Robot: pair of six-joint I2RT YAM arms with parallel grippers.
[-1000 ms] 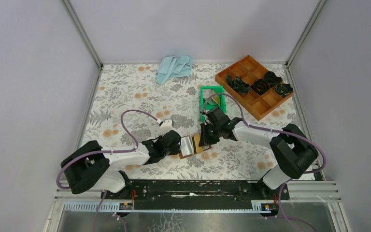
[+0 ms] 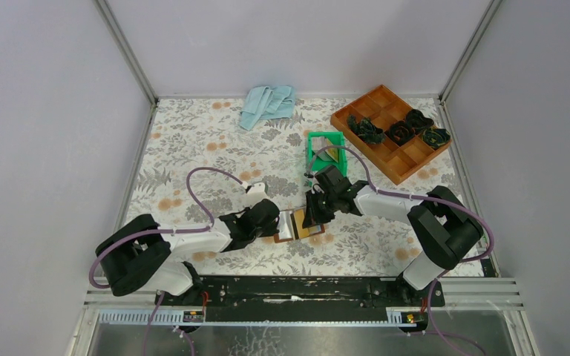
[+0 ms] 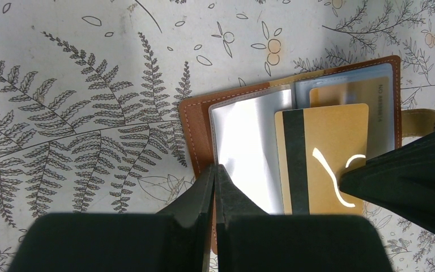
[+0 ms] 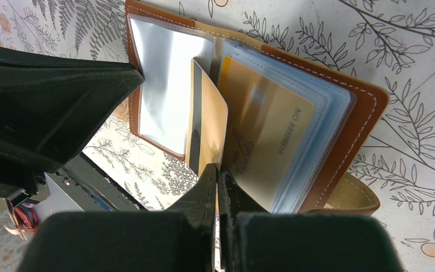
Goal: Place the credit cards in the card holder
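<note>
The brown card holder (image 3: 197,136) lies spread on the table with clear sleeves, a whitish sleeve (image 3: 243,147) on its left and a bluish one (image 4: 340,107) holding a gold card (image 4: 283,110) on its right. My right gripper is shut on the edge of another gold credit card (image 3: 337,141) with a black stripe. This card stands tilted over the middle of the holder; whether its lower edge is inside the whitish sleeve cannot be told. At the holder's left edge, my left gripper is shut, its tips against the whitish sleeve's border; nothing clearly shows between them.
Behind the right arm sits a green basket (image 2: 309,141) with cards inside. A wooden compartment tray (image 2: 382,159) with dark coiled items fills the back right, and a blue cloth (image 2: 267,104) lies at the back. The table's left side is clear.
My right gripper has shifted slightly to the left, bringing the striped card with it over the holder. The left arm has stayed nearly still.
</note>
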